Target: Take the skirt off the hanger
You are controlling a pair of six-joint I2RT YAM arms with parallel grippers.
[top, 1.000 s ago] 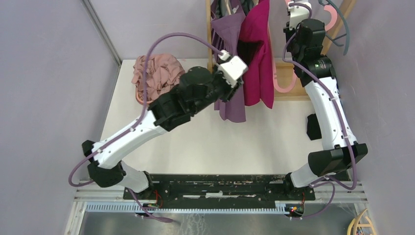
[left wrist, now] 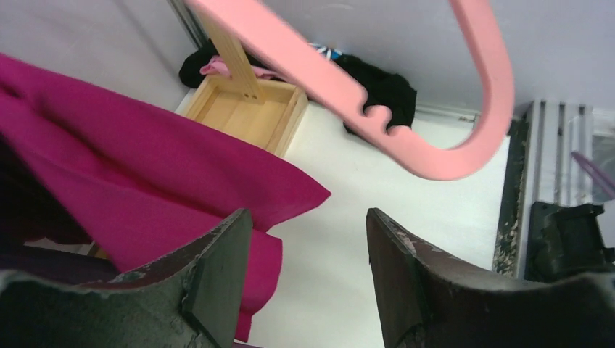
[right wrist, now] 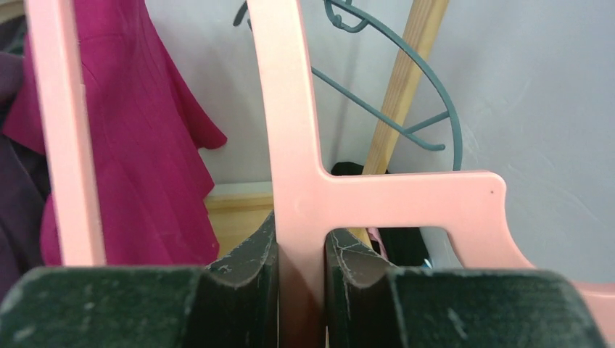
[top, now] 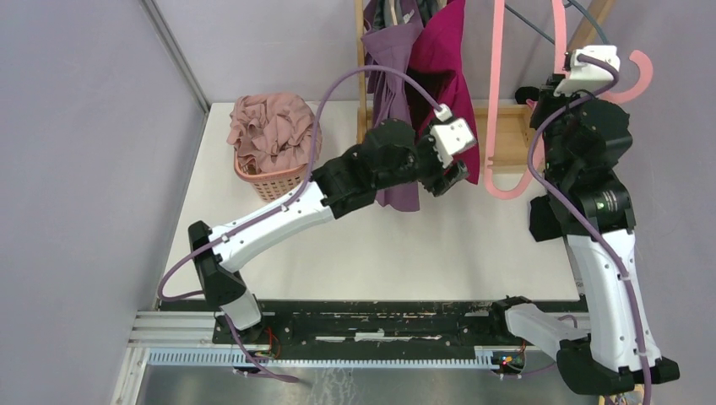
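The pink hanger [right wrist: 301,145] carries no cloth, and my right gripper is shut on one of its bars. In the top view the hanger [top: 495,110] hangs in front of the rack's right side. My left gripper stands open with nothing gripped. Its view shows the magenta skirt [left wrist: 167,156] hanging behind and beside one finger, its lower corner visible through the gap; contact cannot be told. From above, that skirt [top: 447,72] hangs on the rack, partly hidden by the left arm.
A purple garment [top: 393,59] hangs beside the magenta one. The basket [top: 274,181] of dusty-pink cloth stands left. A grey-green hanger [right wrist: 435,80] is near the rack's right post. Dark cloth [top: 543,221] lies right; the front middle table is clear.
My right gripper has moved right and forward with the pink hanger, away from the rack. The left gripper swung right toward the magenta skirt.
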